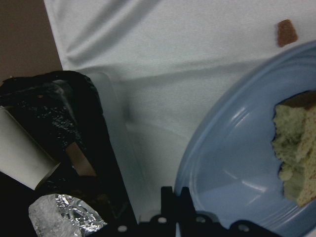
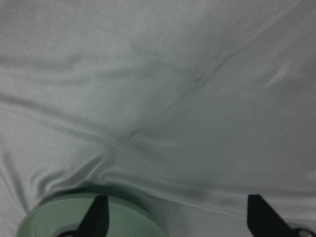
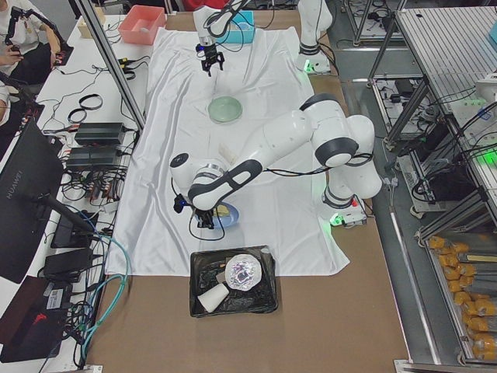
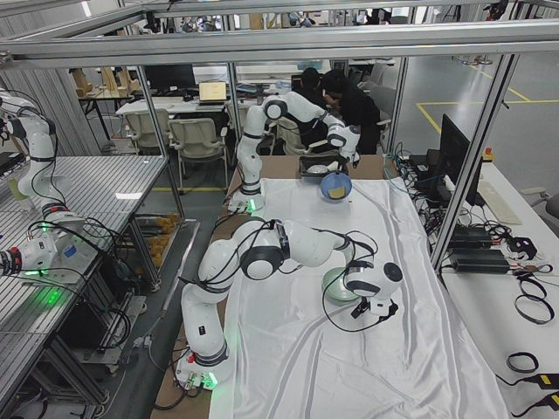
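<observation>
My left gripper is shut on the rim of the blue plate (image 1: 222,173), which holds a piece of bread (image 1: 294,148); in the camera left view the arm largely covers the plate. A small brown piece (image 1: 286,33) lies on the cloth beside it. My right gripper is open, with nothing visible between its fingers, above the white cloth near the green plate (image 2: 89,217), which sits in mid-table in the camera left view.
A black tray (image 3: 200,287) with a white cylinder (image 3: 213,298) and a foil-covered round item (image 3: 243,272) stands at the near table end. A blue bin (image 3: 239,35) is at the far end, a pink bin (image 3: 142,23) beside the table. The cloth around the green plate is clear.
</observation>
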